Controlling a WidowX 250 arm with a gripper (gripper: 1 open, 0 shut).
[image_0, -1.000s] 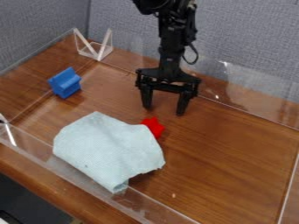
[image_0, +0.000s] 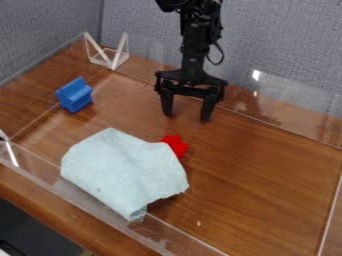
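The black arm hangs from the top centre, and its gripper (image_0: 187, 104) is low over the back middle of the wooden table, two fingers spread apart with nothing visible between them. A red object (image_0: 177, 144) lies in front of it, partly behind a crumpled pale cloth (image_0: 120, 172) in the front left. A blue block (image_0: 74, 93) sits at the left.
A white wire-like frame (image_0: 107, 55) stands at the back left. Clear low panels edge the table (image_0: 261, 190), with grey padded walls behind. The right half of the table is bare.
The gripper has shifted slightly, staying over the back middle. The cloth, red object and blue block are unmoved.
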